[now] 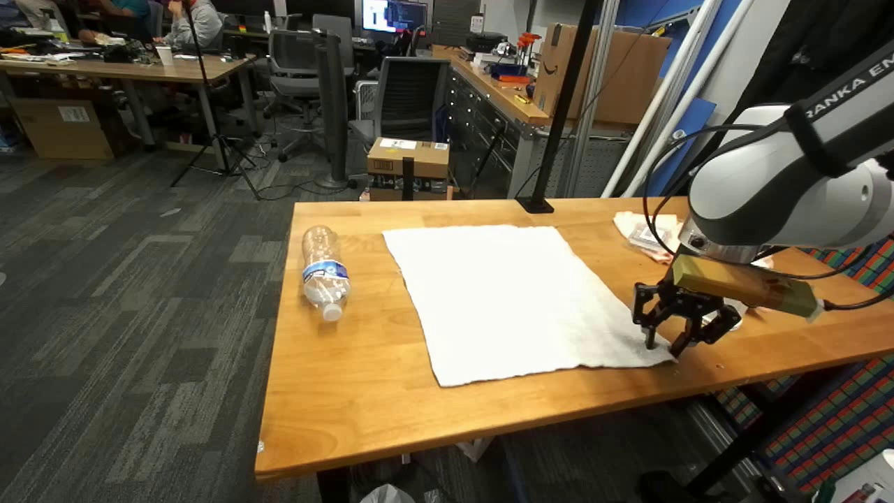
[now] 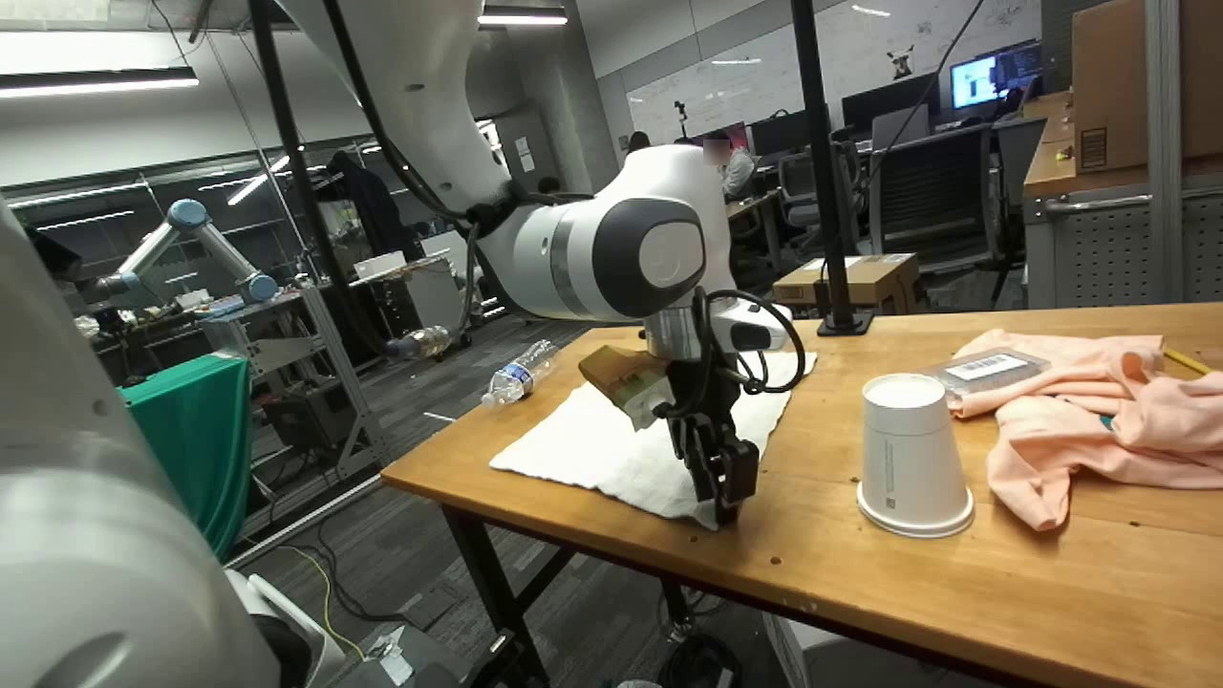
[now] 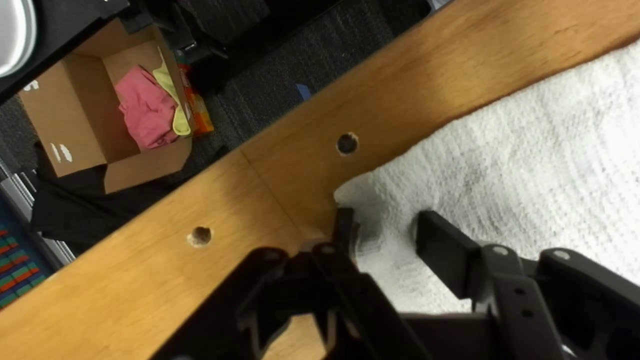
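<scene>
A white cloth [image 1: 503, 302] lies spread flat on the wooden table, and its near right corner is at my gripper [image 1: 662, 349]. In the wrist view, that cloth [image 3: 540, 156] has its corner between my two black fingers, which stand part open with a gap. One finger [image 3: 345, 231] is just past the cloth's edge, while the other finger [image 3: 441, 252] rests over the cloth. From the second exterior view, the gripper [image 2: 722, 514] points down at the cloth's [image 2: 608, 447] corner, low against the tabletop. Whether the fingertips touch the cloth underneath is hidden.
A clear plastic bottle [image 1: 325, 272] lies left of the cloth. An upside-down white cup [image 2: 913, 459] stands to the right, beside peach fabric [image 2: 1101, 424] and a small labelled box [image 2: 995, 369]. The table's front edge [image 3: 240, 150] runs close to the gripper.
</scene>
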